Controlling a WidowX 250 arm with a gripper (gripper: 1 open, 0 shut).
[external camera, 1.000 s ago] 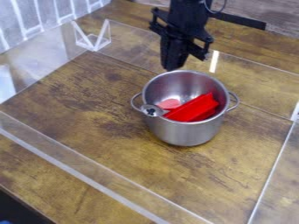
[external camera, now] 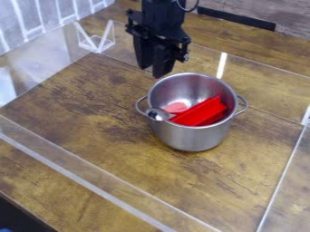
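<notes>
A steel pot [external camera: 194,136] with side handles stands on the wooden table, right of centre. Inside it lie a red block [external camera: 201,114], a pink round piece and a silver utensil at the left. My black gripper [external camera: 154,63] hangs above and behind the pot, at its upper left, pointing down; whether its fingers are apart is hard to make out, and I see nothing held.
The wooden table [external camera: 85,163] is bare left of and in front of the pot. A clear raised edge runs along the left and upper left, and clear panels border the right side.
My gripper has moved left from above the pot's back toward its upper left. The pot and its contents have not visibly moved.
</notes>
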